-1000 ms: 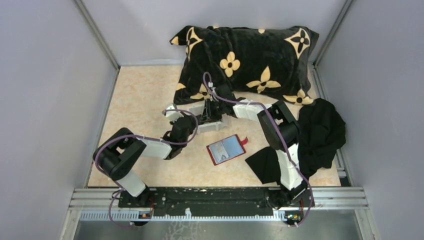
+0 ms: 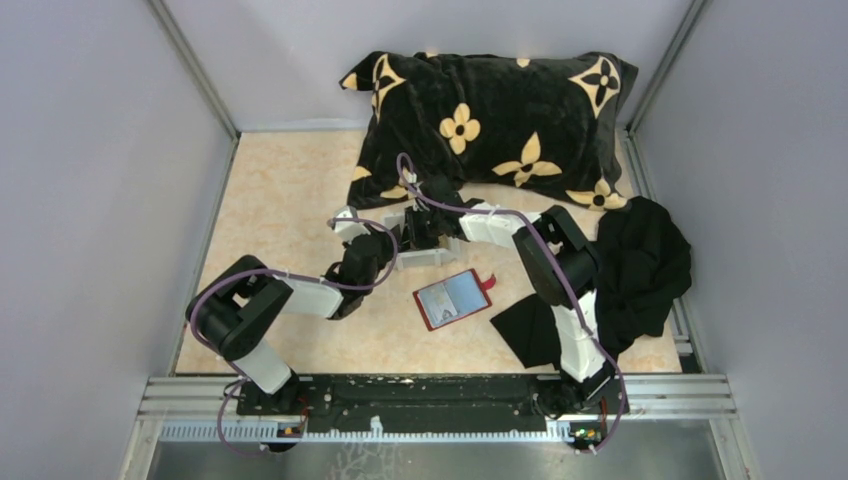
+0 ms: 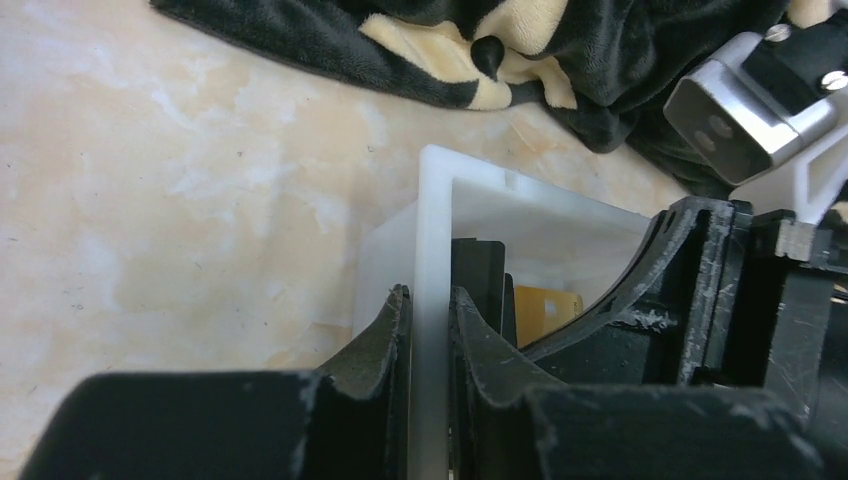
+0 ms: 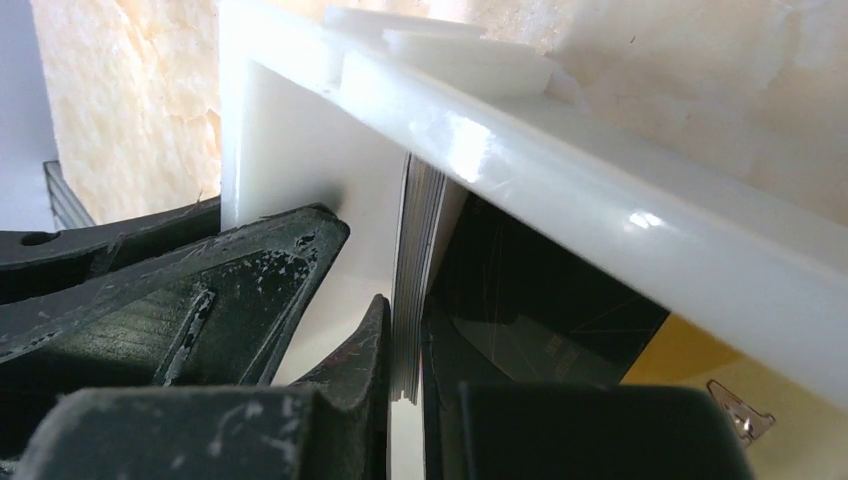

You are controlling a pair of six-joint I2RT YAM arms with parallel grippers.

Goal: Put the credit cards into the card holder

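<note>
A white open box (image 2: 428, 258) stands near the table's middle. My left gripper is shut on its upright side wall (image 3: 433, 230). Inside the box, my right gripper is shut on a stack of several thin cards (image 4: 415, 230), seen edge-on between its fingertips. A black card (image 4: 540, 285) and a gold card (image 4: 735, 385) lie in the box beside that stack. In front of the box, a red-edged card holder (image 2: 453, 300) lies open and flat with clear pockets; neither gripper is touching it.
A dark patterned cushion (image 2: 500, 125) lies along the back, close behind the box. Black cloth (image 2: 640, 265) is bunched on the right. Both grippers sit close together at the box. Bare table (image 2: 280, 190) shows at the left.
My right gripper has shifted toward the front and slightly left within the box over the last second. The left gripper has moved slightly right, still at the box wall, and the card holder has not moved.
</note>
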